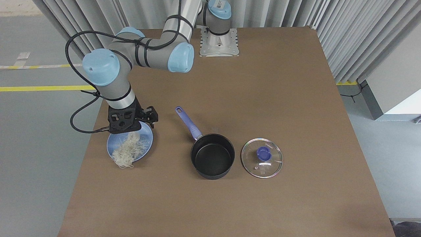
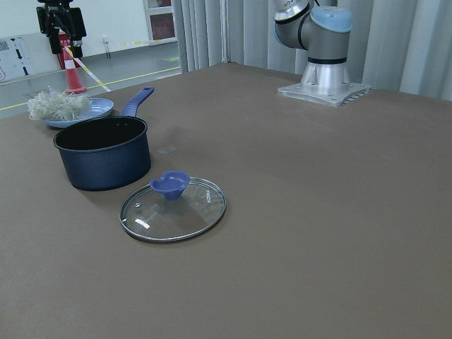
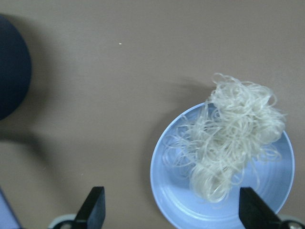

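Note:
My gripper hangs above the blue plate (image 1: pixel 115 138) at the left of the table, its fingers spread open with nothing between them. On the plate lies a tangle of white noodles (image 3: pixel 226 138), spilling over the rim. A dark saucepan (image 1: pixel 213 157) with a purple handle (image 1: pixel 188 122) stands to the plate's right; its edge shows at the upper left of the wrist view. A glass lid (image 2: pixel 173 219) with a blue knob (image 1: pixel 263 153) lies on the table right of the pan.
The arm's base (image 1: pixel 219 45) stands at the back of the brown table (image 1: pixel 308 189). The far right and the front of the tabletop are clear.

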